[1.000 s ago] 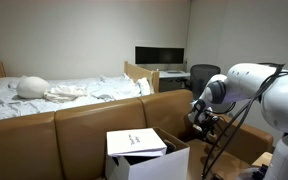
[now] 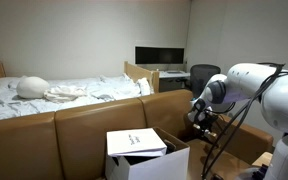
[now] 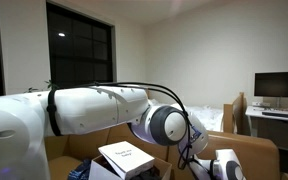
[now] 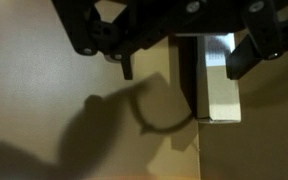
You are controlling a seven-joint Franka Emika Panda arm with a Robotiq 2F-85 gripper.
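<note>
In the wrist view my gripper is open, its dark fingers wide apart. A small pale box (image 4: 217, 95) lies between them, close to the right finger (image 4: 242, 58) and well clear of the left finger (image 4: 126, 66). I cannot tell whether the right finger touches it. From the first exterior view, the gripper (image 2: 201, 124) is low at the right end of the brown couch (image 2: 79, 145). The second exterior view shows the gripper body (image 3: 222, 166) at the bottom edge, with its fingertips out of sight.
A larger white carton (image 2: 169, 166) stands on the couch left of the gripper, a white flat box (image 2: 136, 141) on its top. The couch backrest (image 2: 84, 120) rises behind. Farther back are a bed (image 2: 64, 92) and a desk with a monitor (image 2: 160, 55).
</note>
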